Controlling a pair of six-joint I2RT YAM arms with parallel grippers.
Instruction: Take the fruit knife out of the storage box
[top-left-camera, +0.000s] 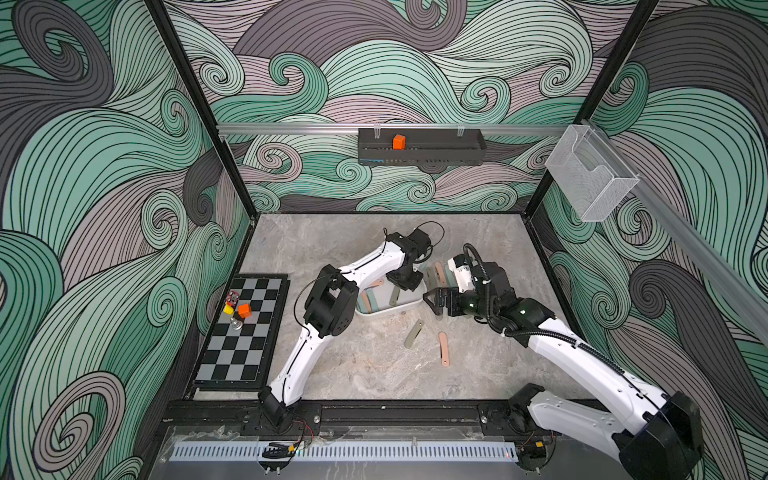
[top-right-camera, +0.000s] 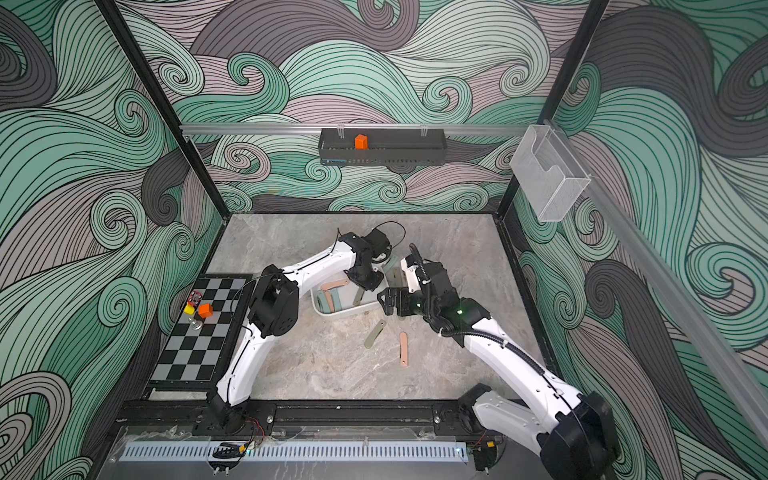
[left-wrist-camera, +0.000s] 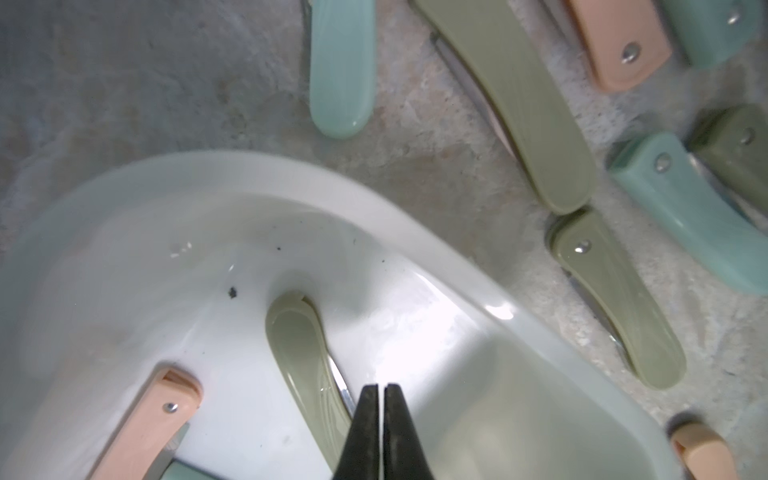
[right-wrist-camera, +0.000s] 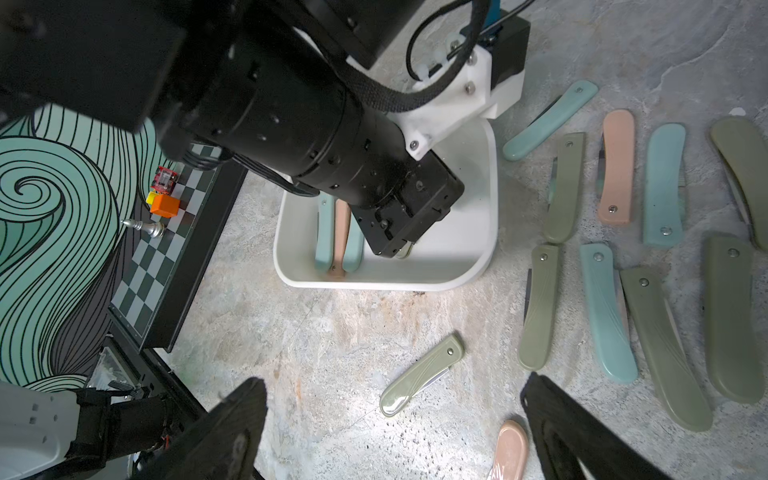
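Note:
The white storage box (right-wrist-camera: 384, 284) lies under my left arm. In it a green fruit knife (left-wrist-camera: 304, 360) rests on the bottom, with a pink knife (left-wrist-camera: 148, 428) and teal knives (right-wrist-camera: 324, 232) off to one side. My left gripper is inside the box outline, shut, its fingertips beside the green knife with nothing visible between them. From the right wrist view the left gripper's body hides part of the box. My right gripper stands open and empty to the right of the box.
Outside the box several knives lie on the table to its right, among them a green one (right-wrist-camera: 540, 308). Another green knife (right-wrist-camera: 421, 374) and a pink one (top-left-camera: 444, 349) lie in front. A chessboard (top-left-camera: 242, 332) is on the left. The front-right table is bare.

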